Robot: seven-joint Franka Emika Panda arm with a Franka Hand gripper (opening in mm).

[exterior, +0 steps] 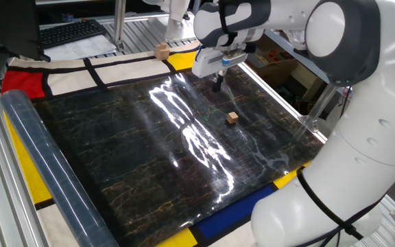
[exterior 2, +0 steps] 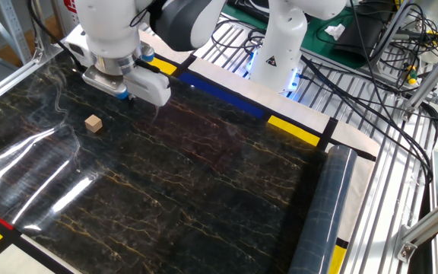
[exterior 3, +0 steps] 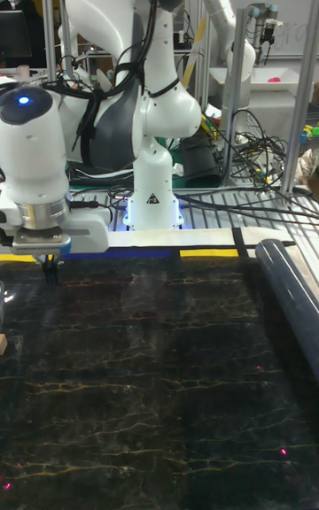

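Observation:
A small wooden cube (exterior: pixel 232 118) rests on the dark marbled sheet; exterior view 2 shows the same cube (exterior 2: pixel 93 123) left of the hand. At the left edge of exterior view 3, only part of the cube (exterior 3: pixel 2 343) is in frame. My gripper (exterior: pixel 217 87) hangs over the sheet, pointing down and apart from the cube, on its far side in exterior view 1. Its dark fingers (exterior 3: pixel 51 272) look close together, but whether a gap remains between them is unclear. Nothing shows held there. In exterior view 2 the hand largely hides the fingers.
A rolled-up part of the sheet (exterior: pixel 57 171) lies along one side. Another wooden block (exterior: pixel 162 51) sits on the white-and-yellow border at the back. A keyboard (exterior: pixel 71 32) lies beyond it. Most of the dark sheet (exterior 2: pixel 196 198) is bare.

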